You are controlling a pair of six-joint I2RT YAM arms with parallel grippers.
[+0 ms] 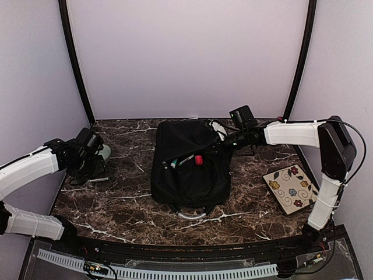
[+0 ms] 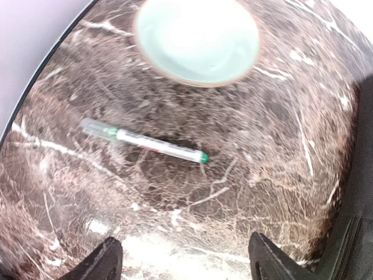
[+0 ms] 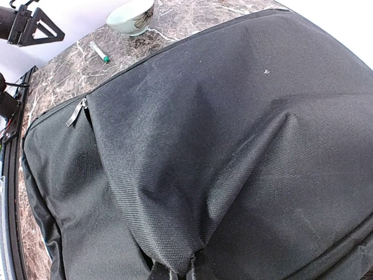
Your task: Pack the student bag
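The black bag (image 1: 189, 188) lies unzipped in the middle of the table. Inside its opening show a red item (image 1: 199, 160) and some pen-like items (image 1: 186, 159). At the bag's upper right, my right gripper is shut on the black fabric of the flap, which bunches up toward its fingertips. A white marker with green ends and a clear cap (image 2: 160, 146) rests on the table at the left. My left gripper hangs over that area, fingers apart and empty, with the marker ahead of the fingertips and touching neither.
Behind the marker stands a pale green bowl (image 2: 198, 41), mostly hidden by the left arm from above. A square floral board (image 1: 292, 188) lies at the right. Bare table (image 1: 122, 216) stretches across the front left.
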